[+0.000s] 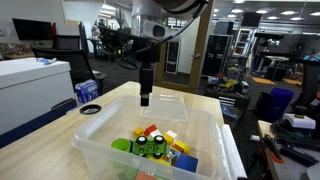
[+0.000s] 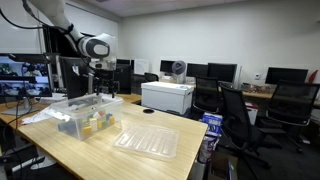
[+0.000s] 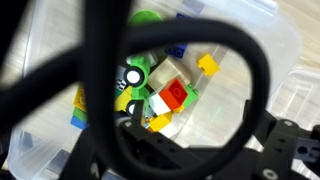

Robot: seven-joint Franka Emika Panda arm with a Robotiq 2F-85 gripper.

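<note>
My gripper (image 1: 145, 100) hangs pointing down over the clear plastic bin (image 1: 95, 128), above its contents and touching none of them. In the wrist view its dark parts stand apart on the two sides with nothing held between, so it looks open. Inside the bin lie a red-topped block (image 3: 174, 94), a yellow block (image 3: 208, 65), a dark blue block (image 3: 177, 49), a green toy with round black-and-white parts (image 3: 135, 73) and a round green piece (image 3: 145, 17). A blurred black loop covers part of the wrist view.
Beside the bin lies a clear lid (image 2: 148, 140) on the wooden table (image 2: 185, 125). A white box (image 2: 166, 96) stands farther back. A blue-and-white box (image 1: 87, 92) is beyond the bin's far left corner.
</note>
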